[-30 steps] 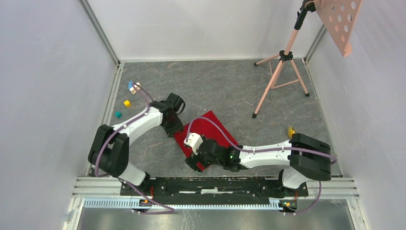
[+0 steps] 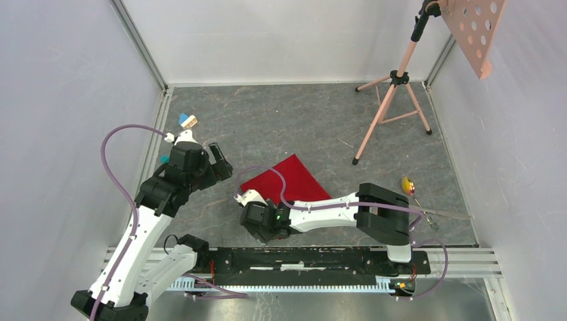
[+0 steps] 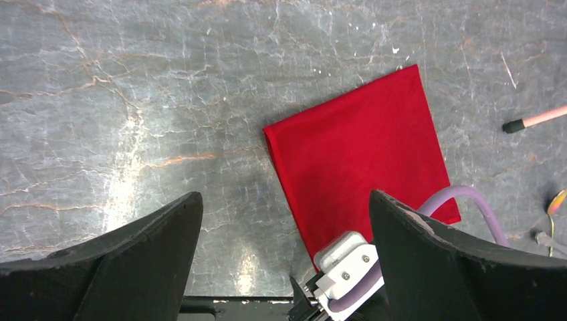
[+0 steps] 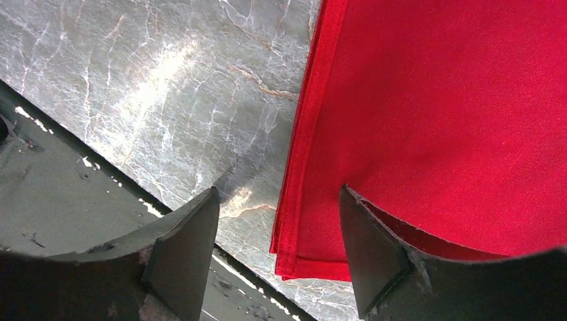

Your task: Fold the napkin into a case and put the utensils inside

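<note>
The red napkin [image 2: 294, 178] lies folded on the grey floor, its layered left edge showing in the right wrist view. My left gripper [image 2: 220, 162] is up and to the left of the napkin, open and empty; in the left wrist view the whole upper napkin [image 3: 361, 147] shows beyond its spread fingers [image 3: 154, 234]. Over the napkin's near corner hangs my right gripper, its fingers apart with nothing gripped. One finger [image 4: 374, 247] is above the cloth, the other above bare floor. In the top view the right arm hides the napkin's near part. Utensils [image 2: 428, 212] lie at the far right, partly covered by the right arm.
A pink tripod [image 2: 390, 100] stands at the back right. Beside the utensils is a yellow object [image 2: 407, 186]. Small toy blocks [image 2: 188, 121] sit by the left wall. The floor [image 2: 267, 120] behind the napkin is clear.
My left arm has swung back and left, away from the napkin's left corner. The right gripper has shifted left and slightly down along the near part of the napkin, uncovering the utensils somewhat.
</note>
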